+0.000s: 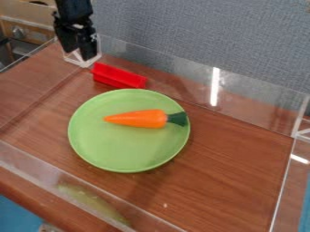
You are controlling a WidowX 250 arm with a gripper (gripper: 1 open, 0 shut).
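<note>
My black gripper (78,41) is at the top left, above a small clear plastic piece at the back left corner of the wooden surface; its fingers point down and look open, with nothing visible between them. To its lower right lies a red bar-shaped object (118,76). A green plate (121,149) holds an orange toy carrot (138,119) with a dark green top.
Clear low walls (216,86) edge the wooden surface (230,181). A grey wall (206,36) stands behind. The right and front-right of the surface are free. A faint yellowish shape shows beyond the front wall, too unclear to identify.
</note>
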